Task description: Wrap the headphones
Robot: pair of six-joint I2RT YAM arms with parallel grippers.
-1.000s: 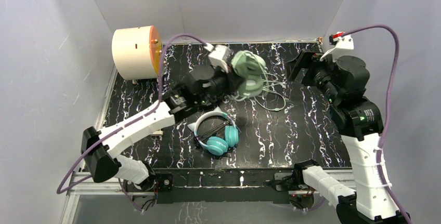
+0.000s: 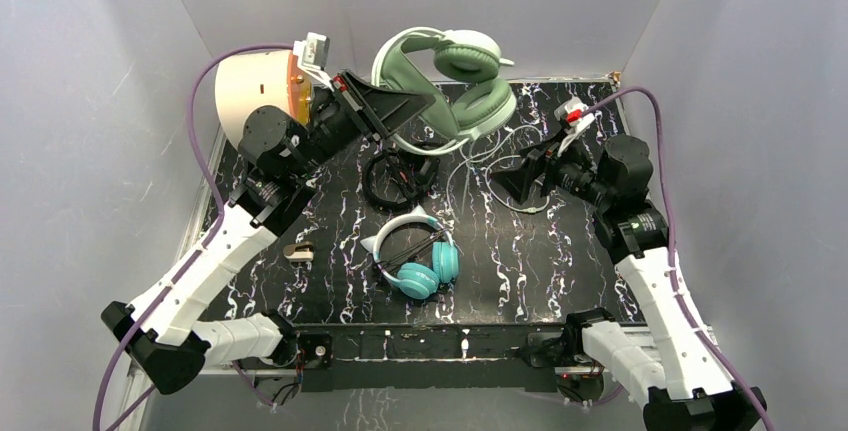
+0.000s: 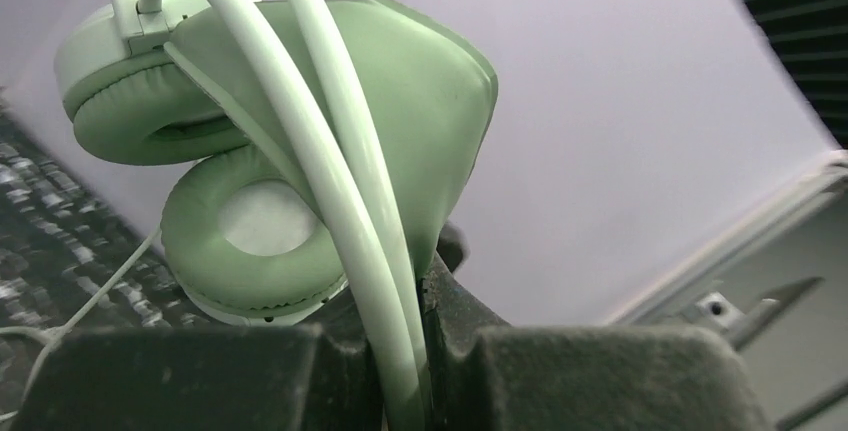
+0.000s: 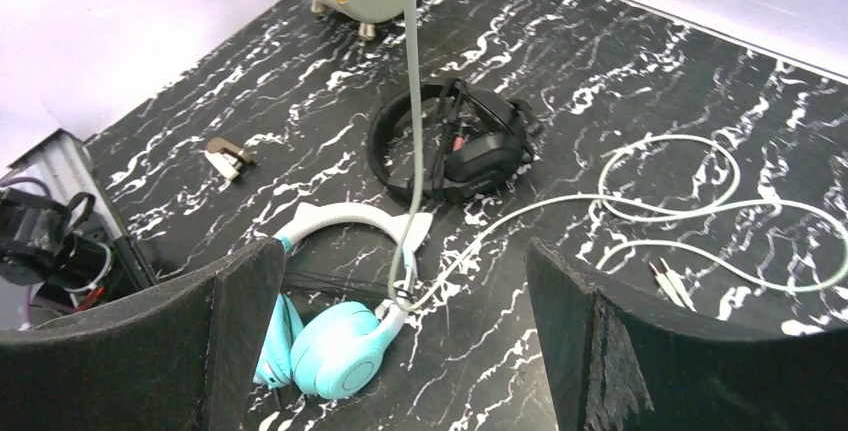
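Green headphones [image 2: 478, 103] hang high above the table, with my left gripper [image 2: 425, 101] shut on their headband. In the left wrist view the two pale headband tubes [image 3: 330, 141] run down between the fingers, and the ear cups [image 3: 255, 231] dangle to the left. Their thin pale cable [image 4: 412, 121] crosses the right wrist view from top to centre, then trails in loops over the table. My right gripper [image 2: 520, 179] is open above the right half of the table, beside those loops. The hanging cable shows between its fingers in the right wrist view, but farther out, not gripped.
Turquoise headphones with cat ears [image 2: 418, 269] lie at the table's centre, wrapped by dark cord. Black headphones [image 4: 480, 141] rest behind them. A cream drum [image 2: 255, 96] stands back left, and a small brown-and-white item [image 2: 299, 251] lies left. The front right is clear.
My left gripper has carried the green headphones left and upward, drawing part of the cable off the table. My right gripper has moved left and toward the front, closer to the cable.
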